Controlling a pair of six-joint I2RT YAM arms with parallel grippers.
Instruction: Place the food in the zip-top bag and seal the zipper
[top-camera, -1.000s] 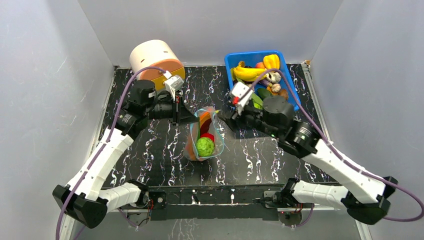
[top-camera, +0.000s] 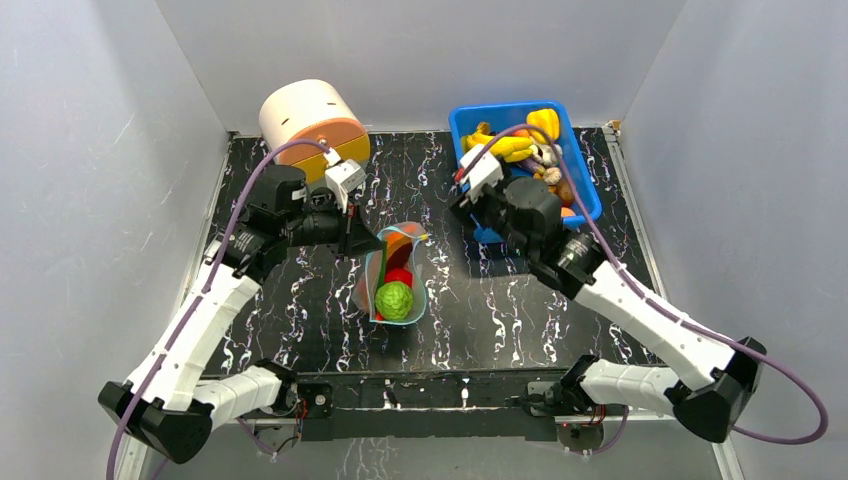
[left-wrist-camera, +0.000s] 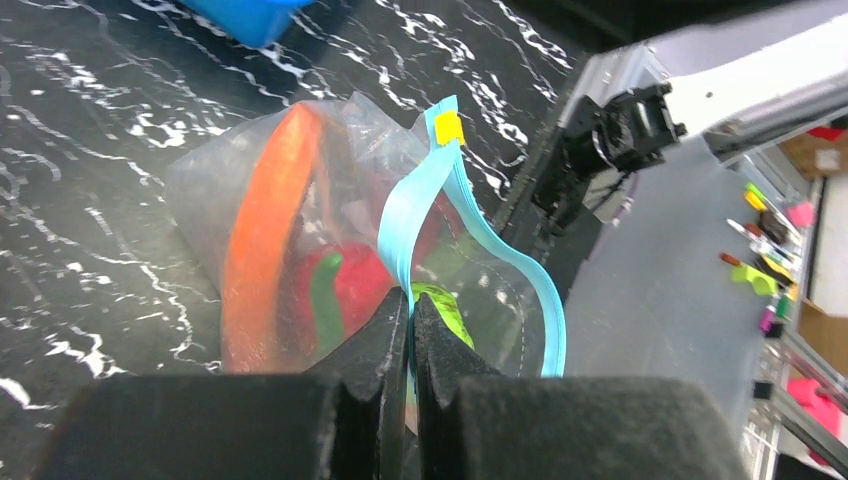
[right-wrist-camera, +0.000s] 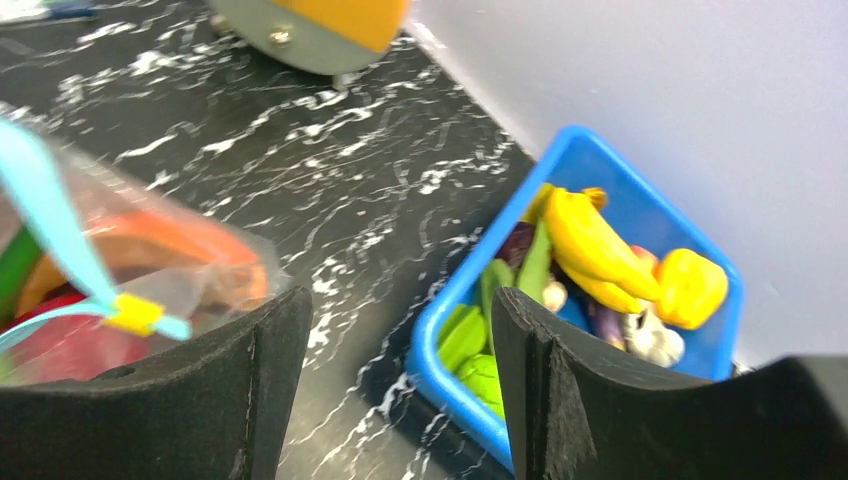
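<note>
The clear zip bag, with a blue zipper and yellow slider, stands open at the table's middle, holding an orange item, red items and a green round one. My left gripper is shut on the bag's rim at the blue zipper. My right gripper is open above, between the bag and the blue bin, with nothing visible between its fingers.
The blue bin at back right holds bananas, a yellow pepper and other produce. A cream and orange cylinder stands at back left. Bare table lies right of the bag.
My right arm has moved toward the bin's near side since a second ago. My left gripper and the bag have shifted slightly left.
</note>
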